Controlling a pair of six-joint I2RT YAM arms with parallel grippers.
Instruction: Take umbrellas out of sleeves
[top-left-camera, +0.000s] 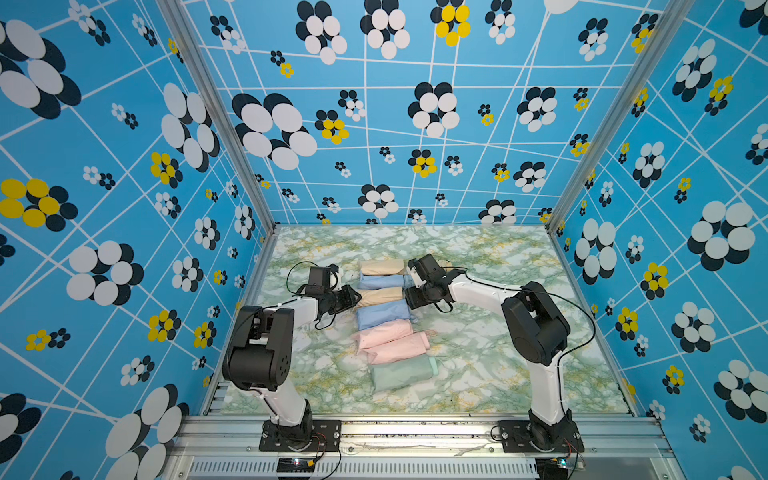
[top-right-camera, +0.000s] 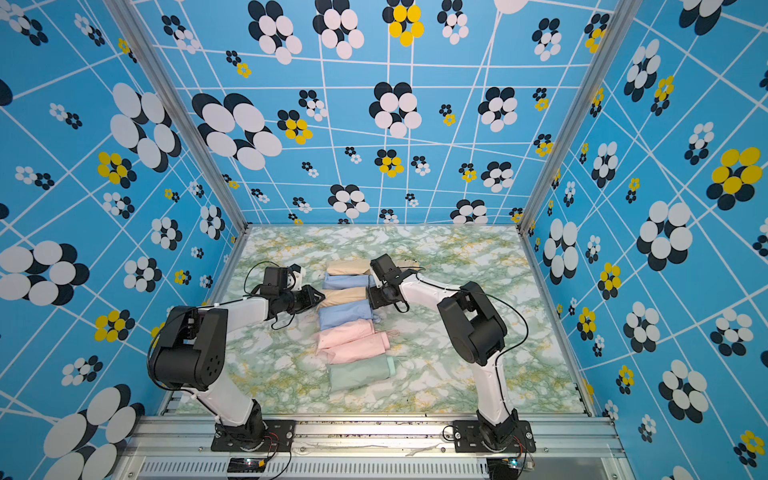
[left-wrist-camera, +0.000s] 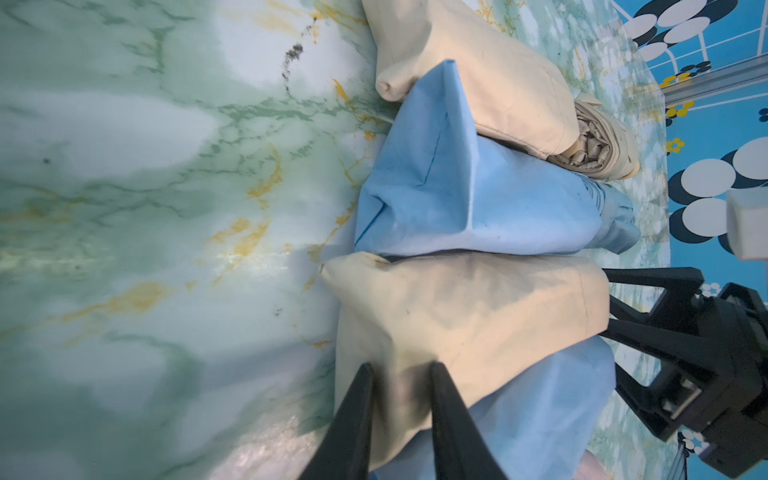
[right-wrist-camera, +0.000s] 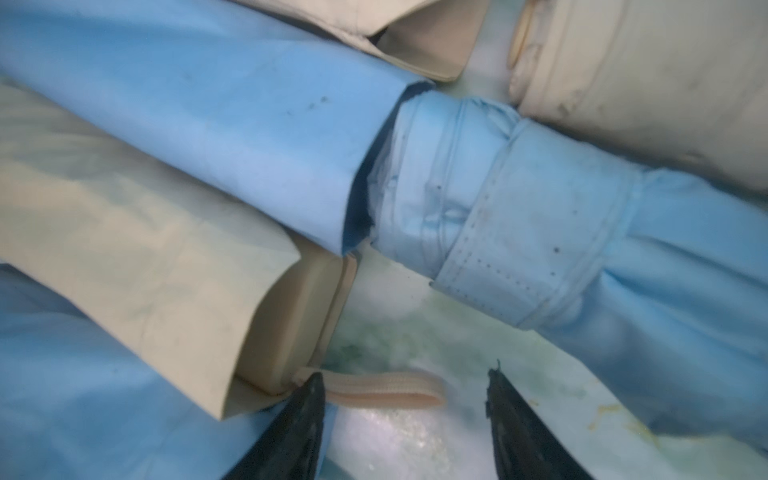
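Observation:
A beige sleeve (left-wrist-camera: 480, 308) lies in the middle of the row, its left corner bunched beneath my left gripper. The left fingers stand apart over that end, and the cloth shows between them. At the sleeve's mouth (right-wrist-camera: 276, 320), on the right, a beige umbrella handle end sits inside with a strap loop (right-wrist-camera: 384, 389) sticking out. My right gripper is open, with the loop reaching in between its fingertips, not gripped. Just behind, a blue umbrella (right-wrist-camera: 528, 224) is partly out of its blue sleeve (right-wrist-camera: 240, 104).
Another beige sleeve (top-left-camera: 384, 267) lies at the back, a beige umbrella (right-wrist-camera: 664, 88) beside its mouth. In front are a blue sleeve (top-left-camera: 383, 314), pink sleeves (top-left-camera: 398, 348) and a green sleeve (top-left-camera: 401, 373). The marble table (top-left-camera: 512, 384) is free to either side.

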